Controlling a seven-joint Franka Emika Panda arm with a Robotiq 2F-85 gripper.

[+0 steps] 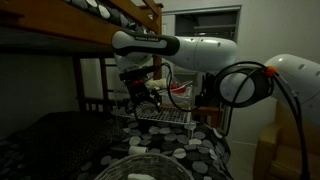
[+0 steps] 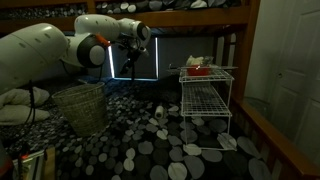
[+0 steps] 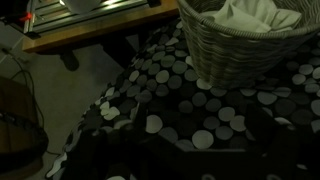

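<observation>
My gripper [image 1: 143,103] is open and empty, hanging in the air above the dotted bedspread. In the second exterior view the gripper [image 2: 132,66] is at the upper left, well above the bedding and beyond the wicker basket [image 2: 80,108]. Dark fingers reach into the lower part of the wrist view, hard to pick out against the black cloth. There, the basket [image 3: 215,60] fills the upper right with a white cloth [image 3: 255,14] inside it. A small whitish object [image 2: 162,110] lies on the bedspread near the rack; what it is, I cannot tell.
A white wire rack [image 2: 205,100] stands on the bed, bearing a red and white item [image 2: 200,72]. Overhead runs the wooden upper bunk [image 1: 60,38]. A brown armchair [image 1: 279,150] sits at right. Between basket and rack the bedspread [image 2: 135,140] is mostly clear.
</observation>
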